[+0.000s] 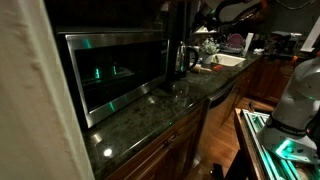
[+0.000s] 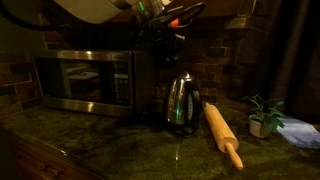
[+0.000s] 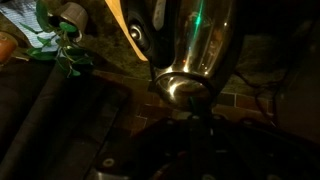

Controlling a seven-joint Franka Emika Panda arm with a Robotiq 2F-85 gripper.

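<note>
A shiny steel kettle with a black handle stands upright on the dark counter, to the right of the microwave. Above it in exterior view 2 is my gripper, dark and hard to make out. In the wrist view the kettle fills the top middle. There my gripper appears shut at the lower edge of the kettle's image, with nothing showing between its fingers. Whether they touch the kettle is too dark to tell. Exterior view 1 shows the kettle at the counter's far part.
A wooden rolling pin lies right of the kettle. Past it are a small potted plant and a pale cloth. The microwave bounds the left side. Counter in front of the microwave is clear.
</note>
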